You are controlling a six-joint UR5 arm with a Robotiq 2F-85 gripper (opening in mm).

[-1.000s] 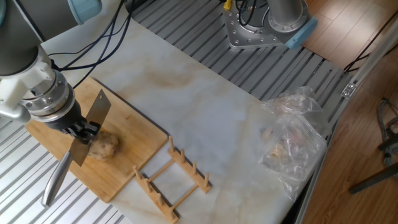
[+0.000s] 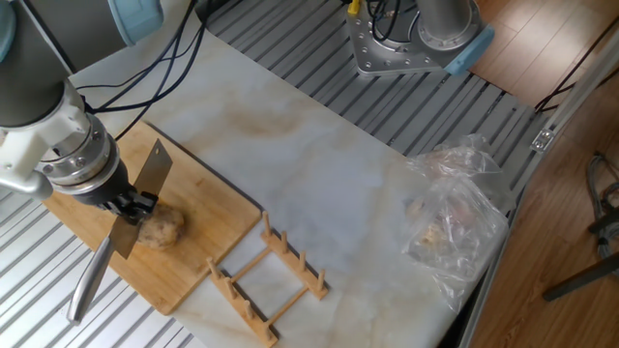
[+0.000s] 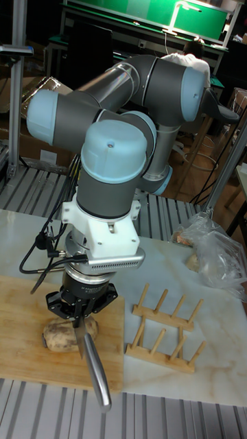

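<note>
My gripper is shut on a knife, a broad steel blade with a metal handle. The handle points toward the table's front edge in exterior view 3, where the knife shows mostly edge-on. A brownish, lumpy potato-like vegetable lies on the wooden cutting board, right beside the blade. From exterior view 3 the vegetable sits under and to the left of the gripper. Whether the blade touches or enters it cannot be made out.
A wooden peg rack stands close to the board's right corner. Farther right, clear plastic bags with something inside lie near the table edge. Bare marble-patterned tabletop stretches between them. Dark cables hang by the arm.
The wrist has shifted very slightly. The vegetable, board, rack and bags stay where they were, and the gripper keeps its hold on the knife.
</note>
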